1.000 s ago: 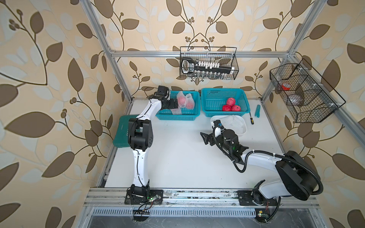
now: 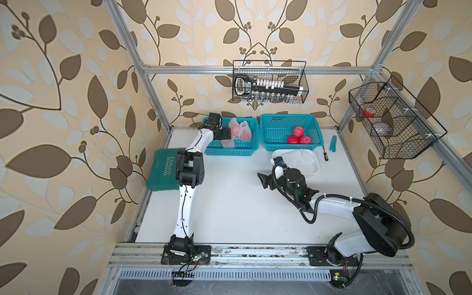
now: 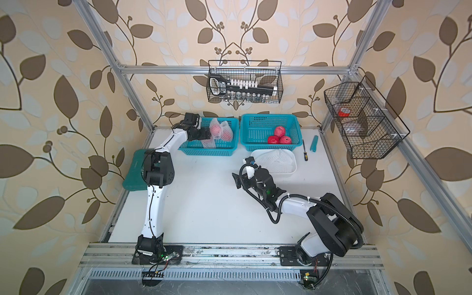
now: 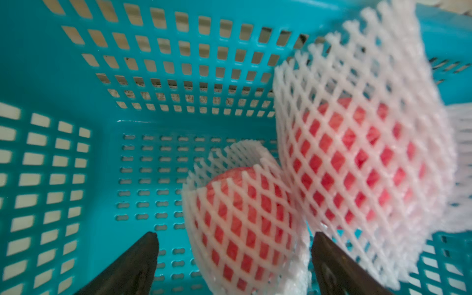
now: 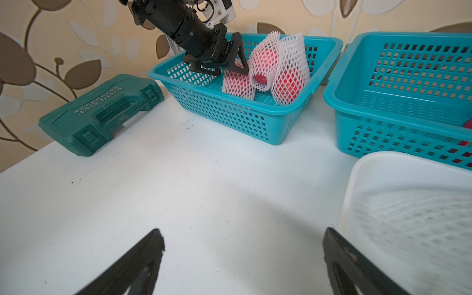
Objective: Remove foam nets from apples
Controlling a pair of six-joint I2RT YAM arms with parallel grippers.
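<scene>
Three netted apples lie in the left teal basket (image 2: pixel 236 152). In the left wrist view, the nearest netted apple (image 4: pixel 245 221) sits low between the fingers of my left gripper, which is part open with a gap on its left side. A second netted apple leans close on its right; the third is mostly hidden there but shows in the right wrist view. My right gripper stands open and empty over the table. Bare red apples (image 2: pixel 298 131) rest in the right teal basket (image 2: pixel 272 132).
A white tray (image 2: pixel 314 169) holding pale foam netting (image 5: pixel 422 221) stands before the right basket, close to my right gripper. The green case (image 2: pixel 162 169) lies left of my left arm. A screwdriver (image 2: pixel 325 154) lies at the right. The table's middle is clear.
My left gripper has moved slightly to the right within the left basket, its arm swinging rightward. The right arm has shifted slightly left. The apples look unmoved.
</scene>
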